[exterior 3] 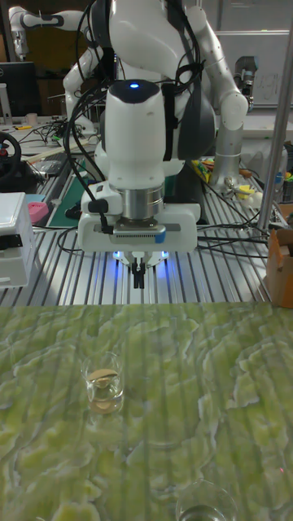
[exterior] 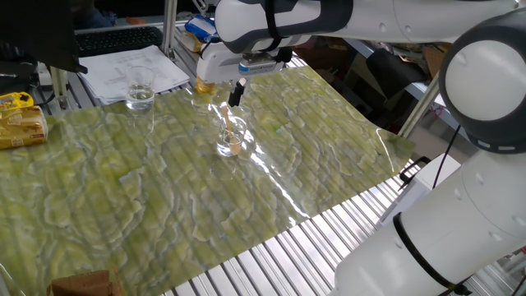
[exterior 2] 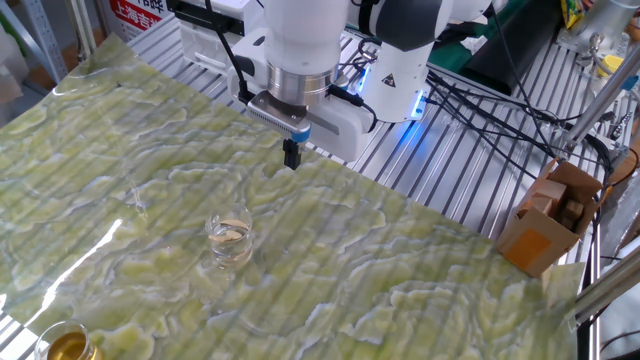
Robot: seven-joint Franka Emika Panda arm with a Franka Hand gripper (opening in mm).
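Note:
My gripper (exterior 3: 138, 276) hangs above the table beside its robot-side edge, its two dark fingers together and nothing visible between them. A clear glass (exterior 2: 230, 240) stands upright on the green marbled sheet (exterior 2: 330, 290), apart from the fingers. Inside that glass something tan shows, and in exterior view 1 a tan strip (exterior: 226, 115) appears to rise from it; whether this is a stick is hard to tell. Another clear glass (exterior: 140, 100) holds colourless liquid near the papers. A glass with amber liquid (exterior 2: 70, 346) is cut off at the lower left of exterior view 2.
An open cardboard box (exterior 2: 548, 222) holding small blocks sits at the sheet's right edge. A gold can (exterior: 22, 127), papers (exterior: 131, 74) and a keyboard (exterior: 119, 39) lie along the left and far sides in exterior view 1. Much of the sheet is bare.

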